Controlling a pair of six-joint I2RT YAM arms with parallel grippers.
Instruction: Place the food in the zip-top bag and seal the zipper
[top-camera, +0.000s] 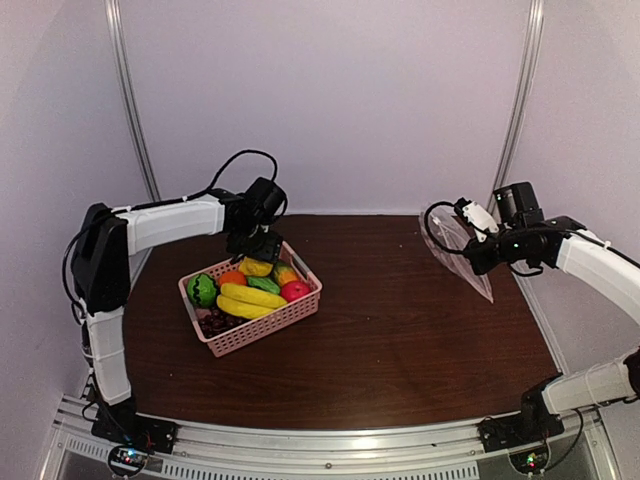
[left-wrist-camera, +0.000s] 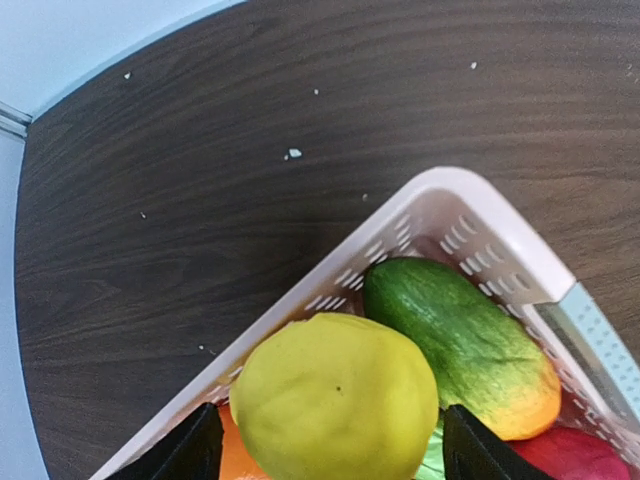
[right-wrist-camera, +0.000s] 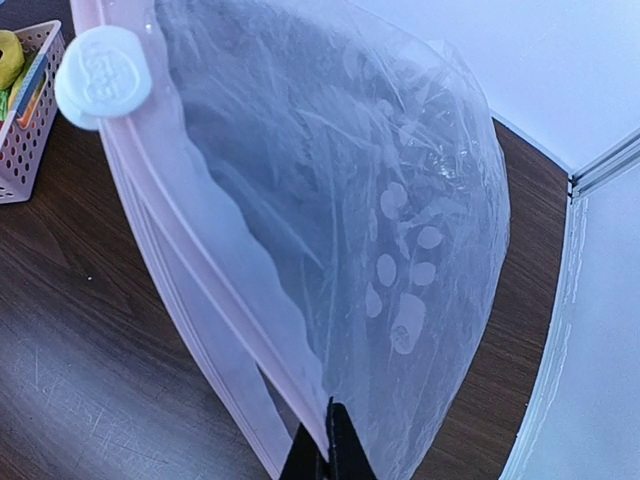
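Observation:
In the left wrist view a yellow, lobed food piece (left-wrist-camera: 335, 400) lies on top of the others in the pink basket (top-camera: 255, 334). My left gripper (top-camera: 262, 255) is over the basket's back side, with its fingers (left-wrist-camera: 200, 445) spread to either side of this piece and narrow gaps showing. On the right, the clear zip top bag (right-wrist-camera: 400, 220) hangs above the table, its mouth partly parted and a white slider (right-wrist-camera: 104, 78) on the zipper strip. My right gripper is shut on the strip's near end.
A watermelon (top-camera: 202, 291), bananas (top-camera: 246, 300), grapes (top-camera: 218, 322), a red food piece (top-camera: 295, 290) and a green-orange food piece (left-wrist-camera: 455, 340) share the basket. Bare table (top-camera: 380, 340) stretches between basket and bag.

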